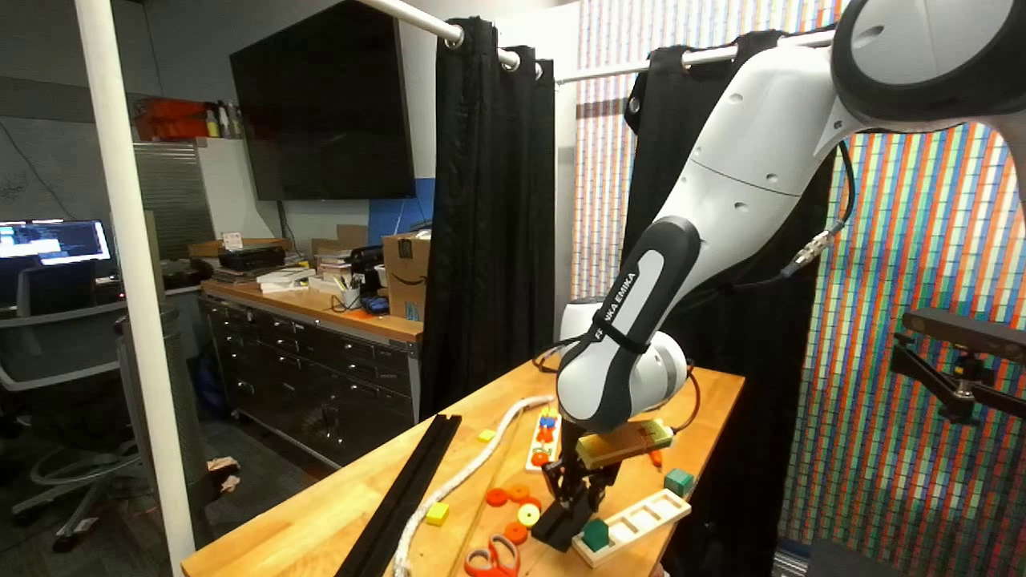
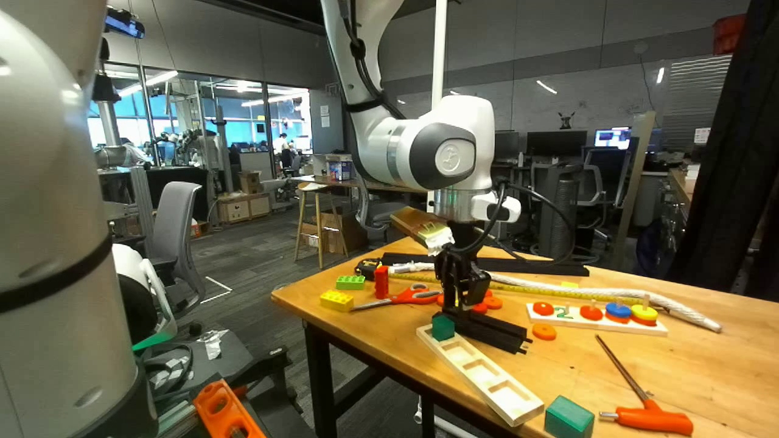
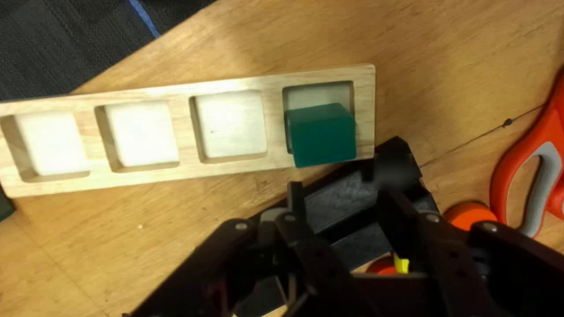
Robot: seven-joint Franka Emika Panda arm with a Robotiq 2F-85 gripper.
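Pale wooden tray [image 3: 185,89] with a row of square recesses lies on the table. A green block [image 3: 325,138] sits askew at the end recess, its near edge over the rim; the other recesses are empty. A second green block [image 2: 569,417] rests on the table past the tray's opposite end. My gripper is beside the first block, off it, low over a long black piece [image 3: 346,203]. Its fingertips stand apart with part of that black piece showing in the gap. Whether they touch or grip the piece I cannot tell.
Orange scissors [image 3: 499,174], several orange rings and a peg board [image 2: 599,321] lie around the gripper. A red-handled tool [image 2: 650,416] and toy bricks [image 2: 337,300] are farther off. The table's edge runs close to the tray.
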